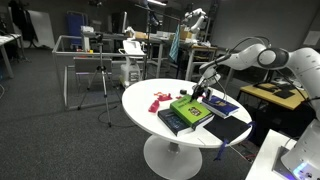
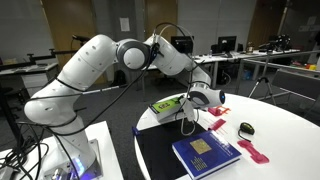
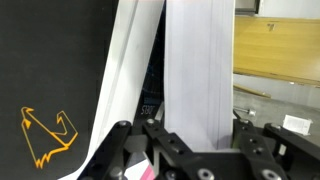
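Note:
A green book (image 1: 190, 112) lies on a stack at the near side of the round white table, with a dark, thick book (image 1: 174, 122) under it. My gripper (image 1: 197, 96) is at the far edge of the green book. In the wrist view a pale block like page edges (image 3: 200, 60) runs down between the fingers of the gripper, which is shut on it. The book's cover is hidden there. In the other exterior view the green book (image 2: 165, 108) sits behind the arm.
A blue book (image 2: 205, 157) lies on the table, near a black mat (image 2: 165, 150). Red pieces (image 2: 250, 150) and a small dark object (image 2: 246, 130) are to its right. A black surface with an orange drawing (image 3: 45, 140) shows beside the gripped block.

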